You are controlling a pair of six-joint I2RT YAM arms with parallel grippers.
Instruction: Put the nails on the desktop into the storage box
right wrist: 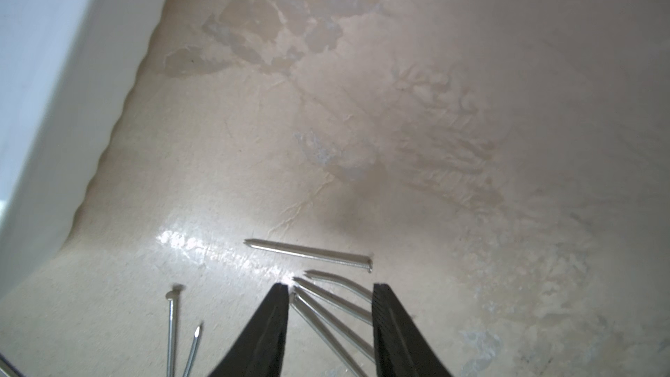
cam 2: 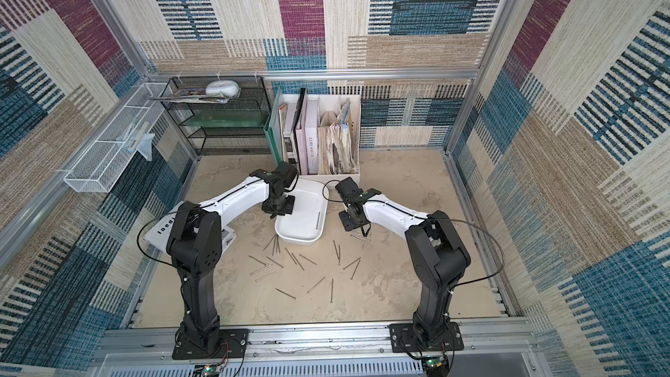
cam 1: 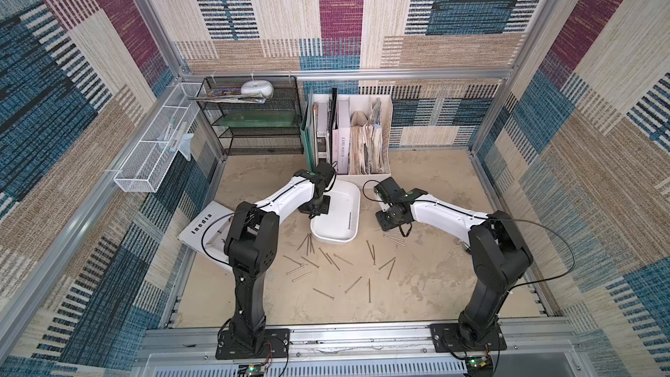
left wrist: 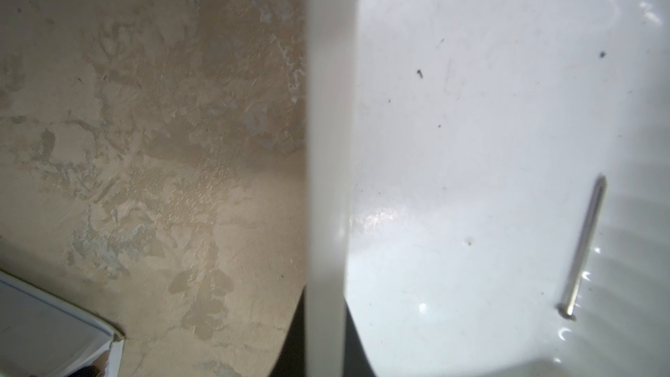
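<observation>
The white storage box (cam 1: 344,199) stands mid-desk; one nail (left wrist: 585,248) lies on its floor. Its left rim (left wrist: 328,132) runs between the fingers of my left gripper, which is shut on it. In the right wrist view my right gripper hovers with its fingers apart and nothing gripped. Below and between those fingers lies a cluster of nails (right wrist: 335,300), with a single nail (right wrist: 307,254) just beyond the tips. Several more nails (cam 1: 328,258) are scattered on the desk in front of the box.
A file holder (cam 2: 338,176) with folders is close behind the box, and a black mesh rack (cam 1: 244,141) stands to its left. The white Inedia box (cam 1: 203,227) lies by the left arm. Desk space at the right is clear.
</observation>
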